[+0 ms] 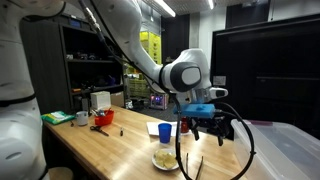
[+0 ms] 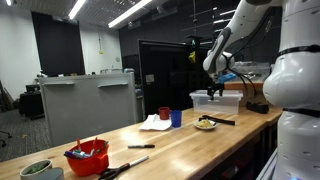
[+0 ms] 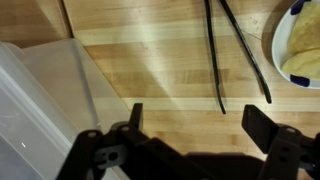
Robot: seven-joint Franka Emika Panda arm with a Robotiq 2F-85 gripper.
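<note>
My gripper is open, its two dark fingers wide apart with nothing between them. Below it on the wooden table lie two thin black rods [image 3: 214, 62], slightly splayed; they may be one utensil, but I cannot tell. In the wrist view they run up from just beyond the fingertips. A plate with pale yellow food [image 3: 305, 55] is cut off at the right edge of that view. From the side, the gripper [image 2: 212, 92] hangs well above the table, close to the clear bin.
A clear plastic bin [image 1: 275, 150] stands on the right. A blue cup [image 1: 165, 131] and a red cup [image 1: 185, 127] stand behind the plate [image 2: 205, 126]. A white cloth [image 2: 155, 123] and a red basket [image 2: 88, 157] lie farther off. Much of the table's middle is bare.
</note>
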